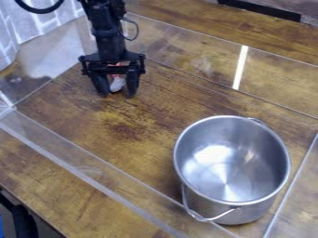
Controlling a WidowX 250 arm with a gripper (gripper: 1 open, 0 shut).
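Note:
My black gripper (114,85) is low at the upper left of the wooden floor of the enclosure, around a small object (117,82) with pale and reddish parts. The fingers mostly cover this object, and I cannot tell whether they are closed on it.
A large steel pot (231,160) with a wire handle stands at the lower right. Clear plastic walls border the wooden surface (143,135), whose middle is bare. A white streak of reflected light shows on the clear wall at the upper right.

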